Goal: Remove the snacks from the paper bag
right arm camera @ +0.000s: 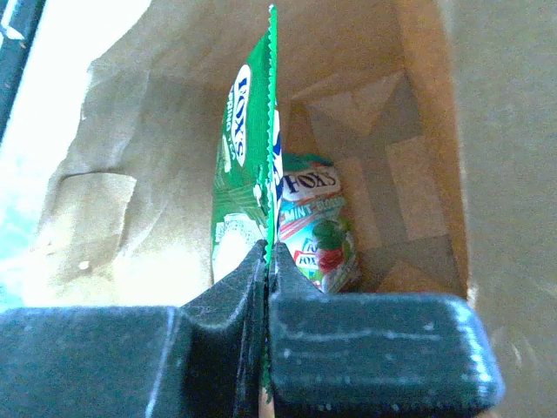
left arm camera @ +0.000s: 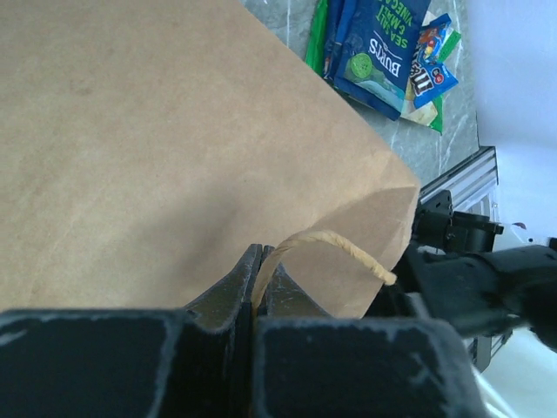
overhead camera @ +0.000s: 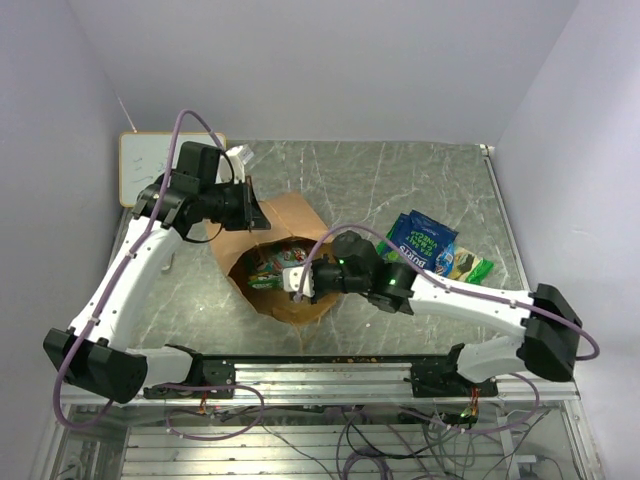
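The brown paper bag (overhead camera: 290,210) lies open toward the front of the table. My left gripper is shut on the bag's twisted paper handle (left arm camera: 335,239) at its upper edge. In the right wrist view, my right gripper is shut on the sealed edge of a green Fox's packet (right arm camera: 239,161), which stands up from the fingers near the bag's mouth. Deeper inside lies a Fox's mint packet (right arm camera: 315,228), apart from the fingers and partly covered by the held one.
Blue Burts crisps (overhead camera: 421,239), a small blue M&M's packet (left arm camera: 431,78) and green packets lie in a pile on the right side of the table. A whiteboard (overhead camera: 140,165) is at back left. The back middle of the table is clear.
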